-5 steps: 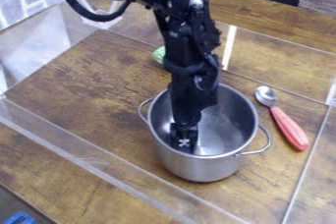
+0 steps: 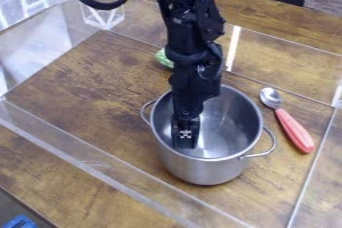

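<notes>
A steel pot (image 2: pixel 214 167) with two side handles stands on the wooden table. My black gripper (image 2: pixel 186 132) reaches down from above into it, its lower part inside the pot. Whether the gripper is open or shut is hard to make out against the dark body and the pot's interior, and I cannot see whether anything is between the fingertips.
A red-handled spoon (image 2: pixel 297 132) lies right of the pot. A green object (image 2: pixel 163 58) is behind the arm, partly hidden. The wooden table (image 2: pixel 74 102) is mostly clear on the left. A blue object (image 2: pixel 16 222) sits at the bottom left corner.
My gripper has risen slightly inside the pot over the last second. The pot and spoon look unmoved.
</notes>
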